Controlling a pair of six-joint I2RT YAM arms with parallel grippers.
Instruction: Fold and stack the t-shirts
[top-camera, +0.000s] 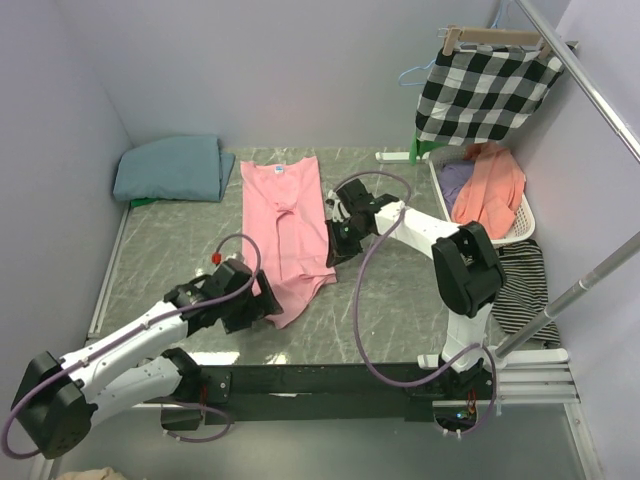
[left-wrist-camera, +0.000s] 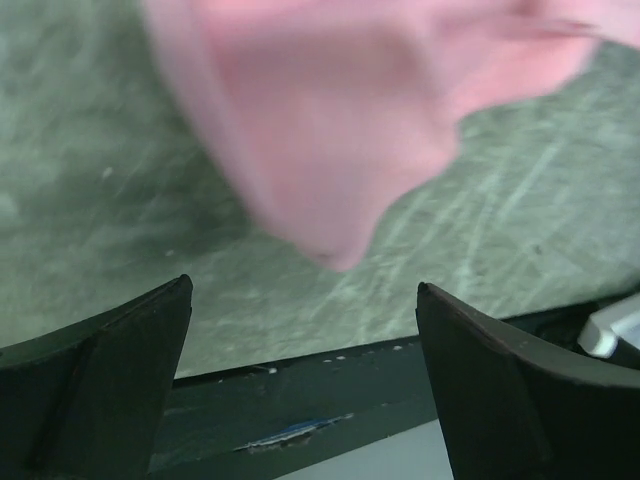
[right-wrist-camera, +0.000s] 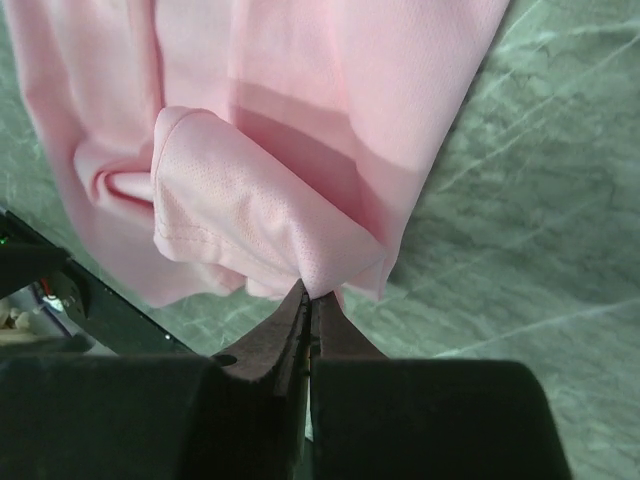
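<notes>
A pink shirt (top-camera: 300, 225) lies spread on the grey marbled surface, its collar toward the back wall and its lower part rumpled. My left gripper (top-camera: 262, 308) is open beside the shirt's lower left corner. In the left wrist view that blurred pink corner (left-wrist-camera: 330, 190) hangs ahead of the spread fingers (left-wrist-camera: 110, 365), with nothing between them. At the shirt's lower right edge, my right gripper is shut, and a folded-over flap of pink cloth (right-wrist-camera: 225, 195) gathers to a point at its tips. How much cloth it pinches is hidden.
A folded blue-grey stack (top-camera: 168, 168) lies at the back left. On the right are a white basket (top-camera: 527, 222) with orange and purple clothes, a striped cloth (top-camera: 522, 285) and a metal rail (top-camera: 575, 290). Checkered cloth (top-camera: 490, 95) hangs above. Surface right of the shirt is clear.
</notes>
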